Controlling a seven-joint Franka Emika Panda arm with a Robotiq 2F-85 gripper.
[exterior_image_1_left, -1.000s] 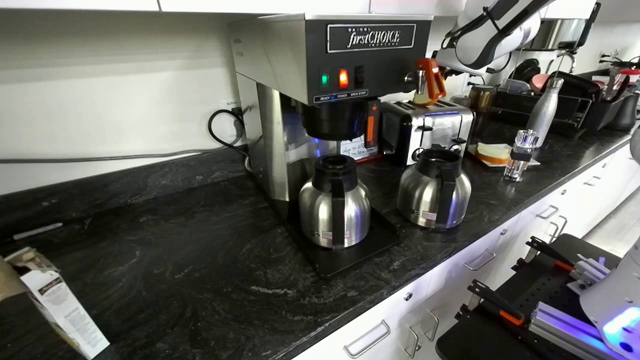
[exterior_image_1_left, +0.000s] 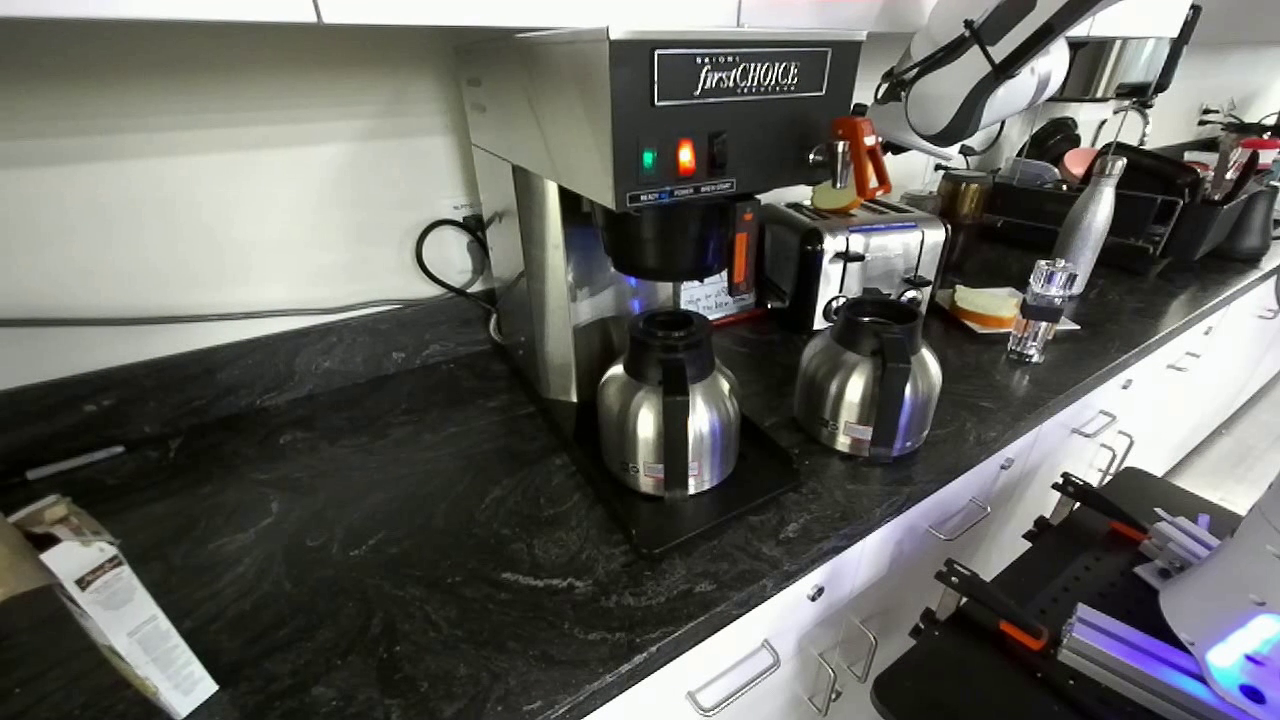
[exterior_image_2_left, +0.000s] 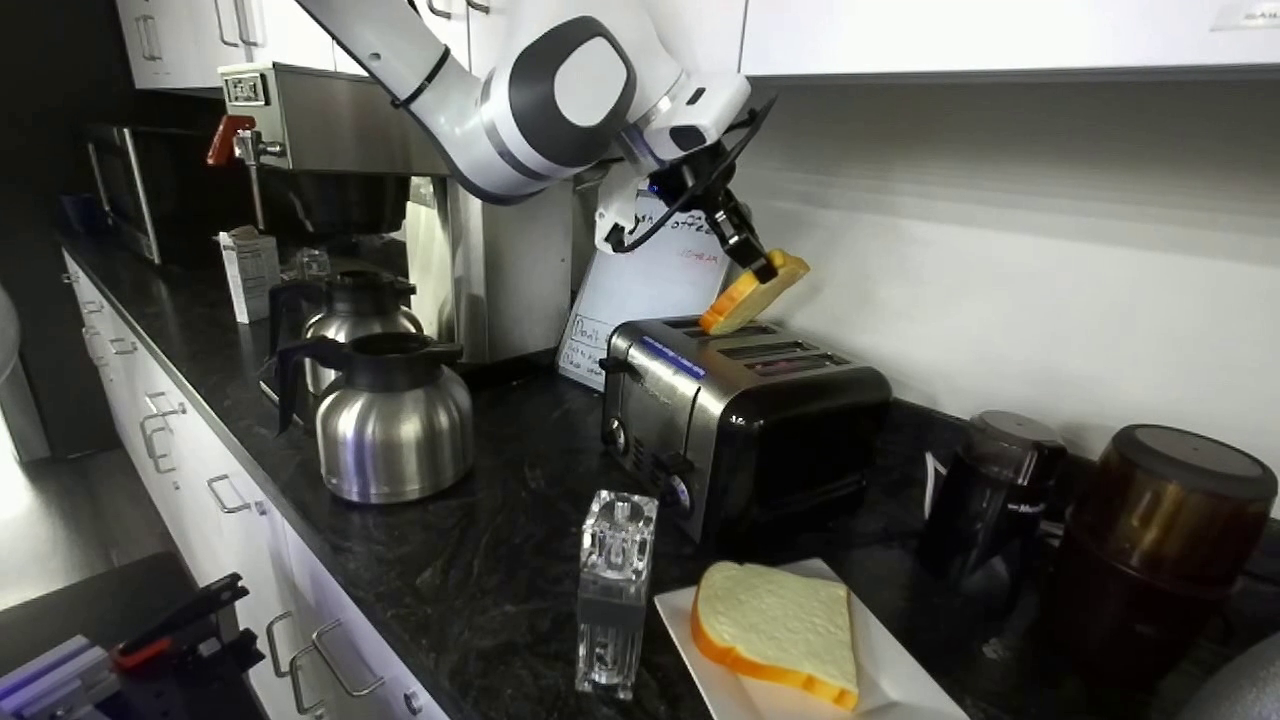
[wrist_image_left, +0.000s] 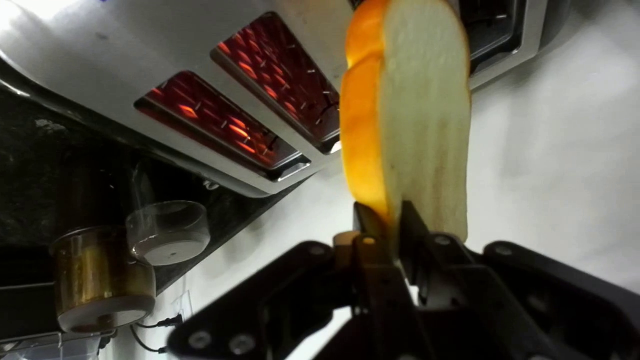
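A slice of bread (exterior_image_2_left: 756, 293) with an orange crust hangs tilted just over the back slots of the steel toaster (exterior_image_2_left: 768, 422). My gripper is shut on one end of the slice, as the wrist view shows, with its flat face (wrist_image_left: 426, 120) beside the fingers. Whether the slice's lower edge touches the toaster top, I cannot tell. Two toaster slots (wrist_image_left: 216, 123) are empty and glow red inside. A second bread slice (exterior_image_2_left: 780, 624) lies flat on a white plate (exterior_image_2_left: 894, 684) in front of the toaster.
A clear grinder (exterior_image_2_left: 615, 594) stands beside the plate. Two steel carafes (exterior_image_1_left: 870, 384) and the coffee maker (exterior_image_1_left: 540, 108) are to the toaster's other side. Dark jars (exterior_image_2_left: 1152, 528) stand near the wall, which rises close behind the toaster.
The arm has shifted slightly in exterior view 1. The held slice now shows a little differently behind the orange tap handle, sitting slightly more to the left.
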